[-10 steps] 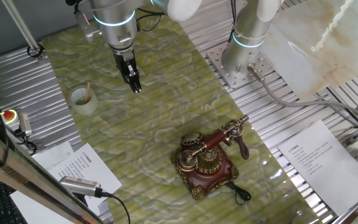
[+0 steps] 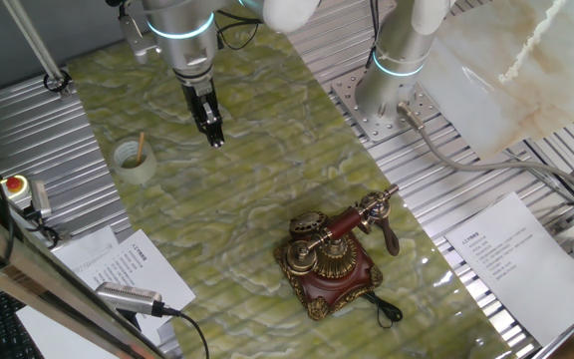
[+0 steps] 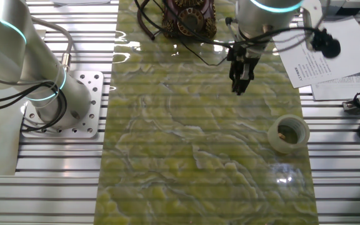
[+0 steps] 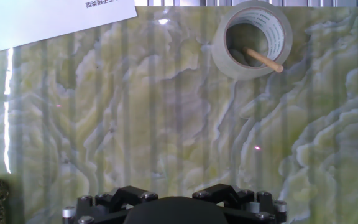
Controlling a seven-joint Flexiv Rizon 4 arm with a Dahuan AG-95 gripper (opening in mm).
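My gripper (image 2: pixel 216 143) hangs over the green marbled mat (image 2: pixel 207 224), pointing down, with no object visible at its fingertips. In the wrist view only its black linkages show along the bottom edge, and the fingertips are out of sight. Off to its side lies a roll of clear tape (image 4: pixel 253 68), with a short wooden stick (image 4: pixel 263 59) leaning inside the ring and over its rim. The roll (image 3: pixel 289 134) is apart from the gripper. A red and gold antique telephone (image 2: pixel 329 261) stands farther along the mat, its handset on the cradle.
Papers (image 2: pixel 133 274) and a silver device (image 2: pixel 131 299) with a black cable lie beyond the mat's edge. Another sheet (image 2: pixel 526 267) lies on the opposite side. My own arm (image 2: pixel 387 85) rises from a perforated plate. Bare mat lies between tape and telephone.
My gripper has shifted very slightly up in exterior view 1. The tape roll, stick and telephone have stayed in place.
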